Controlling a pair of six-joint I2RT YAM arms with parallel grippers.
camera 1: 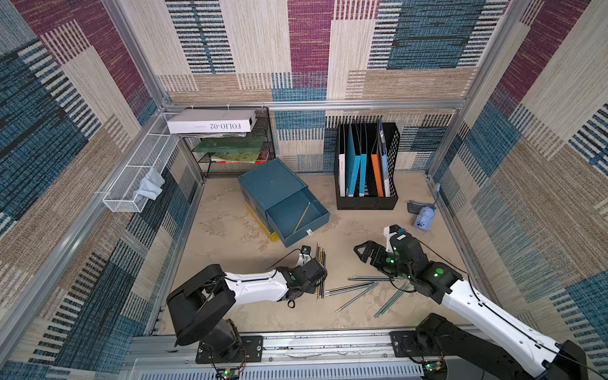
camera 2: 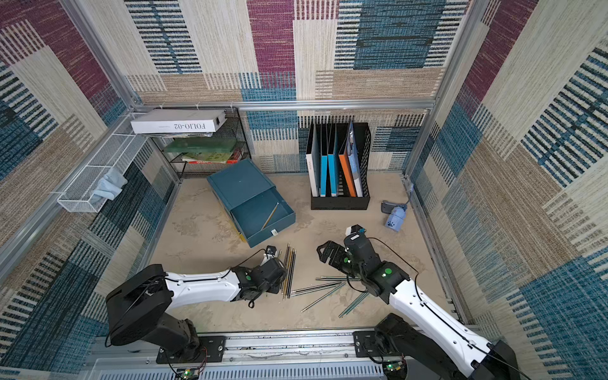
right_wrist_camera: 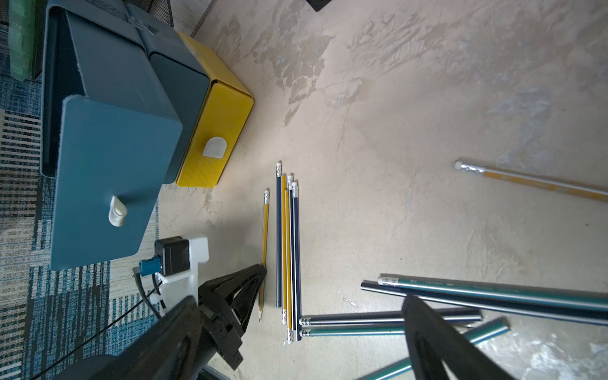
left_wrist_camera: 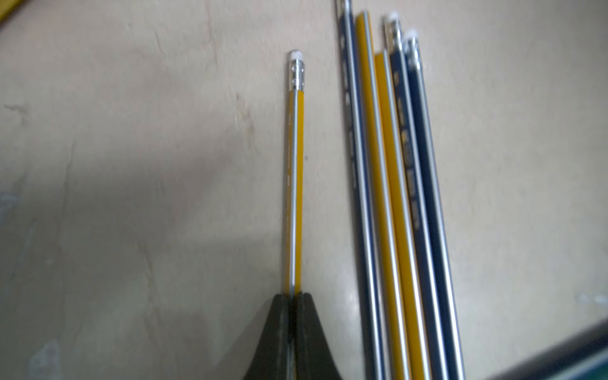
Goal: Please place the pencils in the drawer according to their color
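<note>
A lone yellow pencil lies on the table, its lower part between the fingertips of my left gripper, which is shut on it. Just to its right is a row of navy and yellow pencils. My right gripper is open above several navy and teal pencils on the right side. Behind my left gripper, the teal drawer unit has an open drawer holding one pencil; a yellow drawer shows shut beside it.
A black file holder with folders stands at the back right, a blue pouch beside it. A wire shelf with a folio is at the back left. The table between drawers and file holder is clear.
</note>
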